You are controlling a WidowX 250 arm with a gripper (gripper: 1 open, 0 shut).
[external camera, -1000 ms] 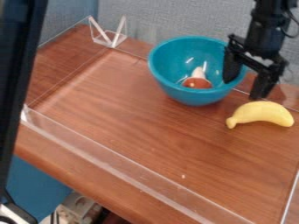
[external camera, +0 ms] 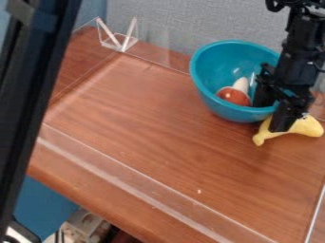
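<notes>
The black gripper is down at the right side of a teal bowl, just above a yellow banana. It appears shut on the bowl's right rim, though the fingertips are partly hidden. Inside the bowl are a red-orange round object and a white item. The banana lies on the wooden table, partly behind the gripper and in front of the bowl.
A clear plastic corner piece is at the back left. Clear plastic strips run along the table edges. The middle and left of the table are free. A dark post fills the left edge.
The gripper has moved down at the bowl's right side, and the bowl has shifted right with it, toward the banana.
</notes>
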